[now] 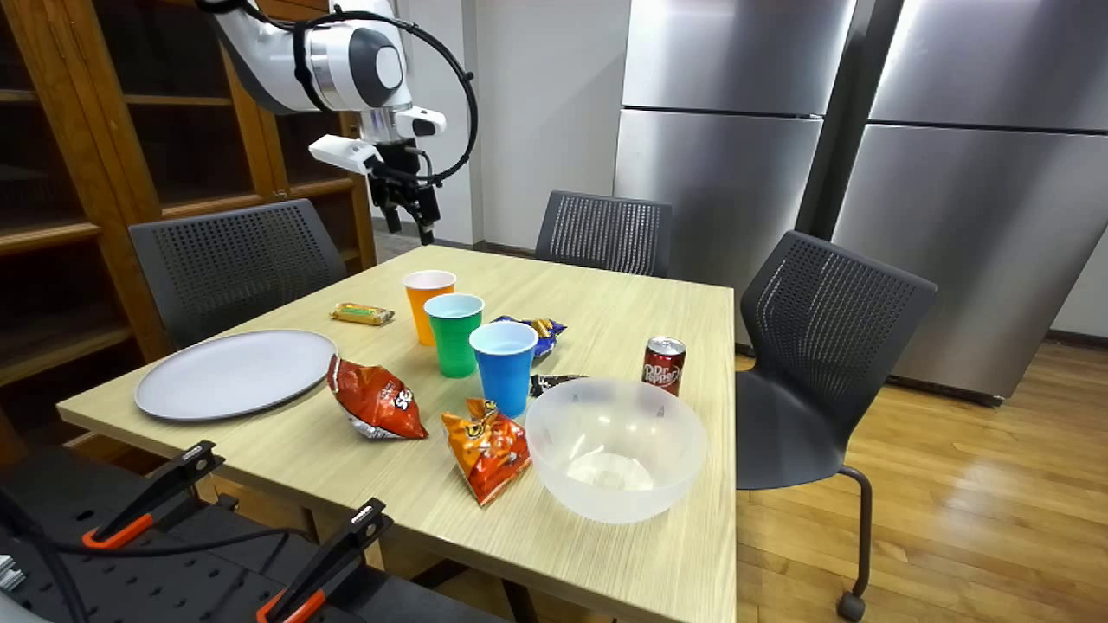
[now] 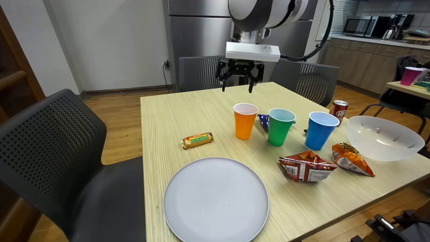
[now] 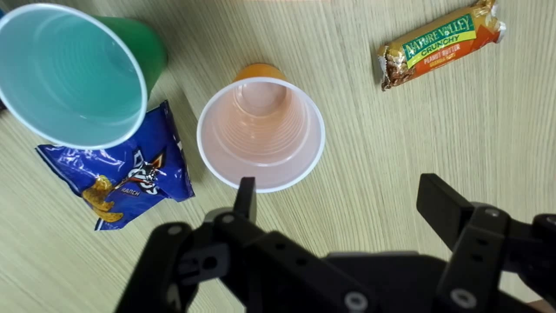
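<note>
My gripper is open above the table, with nothing between its fingers. In the wrist view an orange cup (image 3: 260,135) stands upright just ahead of the left finger. A green cup (image 3: 73,78) is at the upper left, partly over a blue Doritos bag (image 3: 140,177). The gold Nature Valley bar (image 3: 443,44) lies at the upper right. From the second exterior view, the gripper (image 2: 237,88) hangs higher than and behind the orange cup (image 2: 244,125). A blue cup (image 2: 319,133) stands to the right of the green cup (image 2: 278,131).
A grey plate (image 2: 217,201) lies at the table's near side in the second exterior view. Red (image 1: 376,400) and orange (image 1: 486,452) snack bags, a frosted bowl (image 1: 613,441) and a Dr Pepper can (image 1: 664,365) occupy the nearer part in exterior view 1. Behind the cups a blue Doritos bag lies on the tabletop.
</note>
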